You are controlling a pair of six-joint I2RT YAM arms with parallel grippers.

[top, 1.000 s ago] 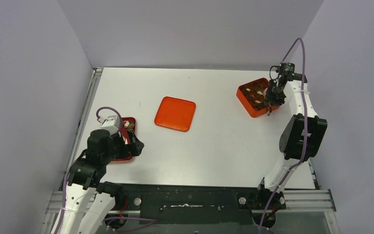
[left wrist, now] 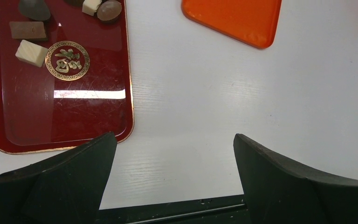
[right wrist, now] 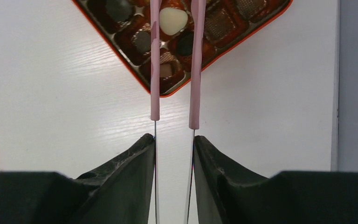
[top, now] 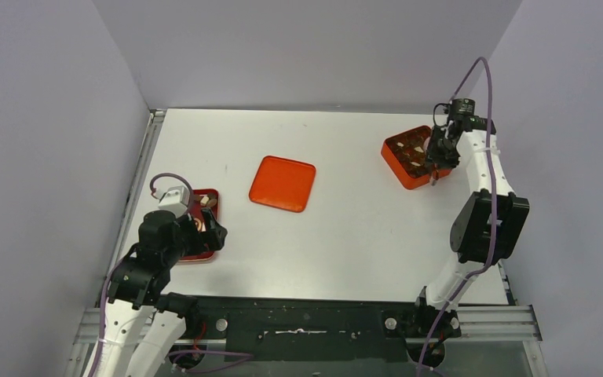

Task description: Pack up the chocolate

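Observation:
An orange box [top: 398, 165] with a compartmented insert holding chocolates [right wrist: 173, 21] sits at the back right. My right gripper [top: 438, 161] is over it, its two pink-tipped tool strips [right wrist: 154, 84] reaching across the box; whether anything is between their far ends is out of frame. At the left, my left gripper is open above the table, beside a dark red tray [left wrist: 88, 116] with several chocolates, among them a white piece [left wrist: 30, 52] and a brown bar [left wrist: 25, 31].
A flat orange square lid [top: 282, 184] lies empty in the middle. The table [top: 345, 243] around it is clear. Side and back walls bound the workspace.
The left arm has shifted very slightly left. The right arm has moved only slightly at the orange box.

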